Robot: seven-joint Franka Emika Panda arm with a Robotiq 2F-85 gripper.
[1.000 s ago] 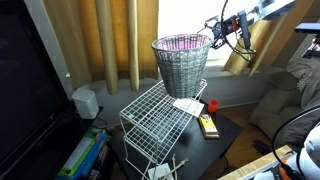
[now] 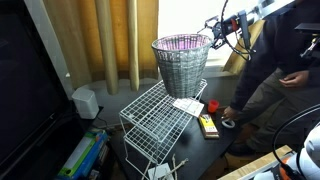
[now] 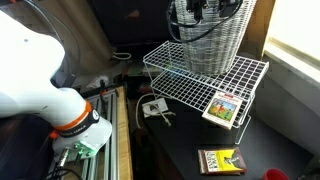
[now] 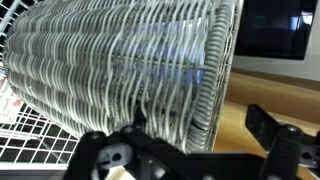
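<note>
A tall grey woven basket (image 2: 180, 68) stands upright on the white wire rack (image 2: 150, 128); a pink inside shows at its top. My gripper (image 2: 224, 34) is at the basket's upper right side, level with its rim. In the wrist view the basket's woven wall (image 4: 120, 65) fills the left and middle, and its thick edge runs between the fingers of my open gripper. One finger (image 4: 135, 145) overlaps the wall and the other (image 4: 285, 140) is outside it. Whether either touches the basket I cannot tell.
A colourful card box (image 3: 222, 108) lies on the rack's front. On the dark table are a yellow-and-red box (image 3: 222, 161), a red cup (image 2: 213, 106) and a small white item (image 2: 228, 124). A person (image 2: 270, 95) reaches in at the right. Curtains hang behind.
A person has come in from the right, and their hand has moved down to the table, where a small white item now shows. My gripper and the basket have not visibly moved.
</note>
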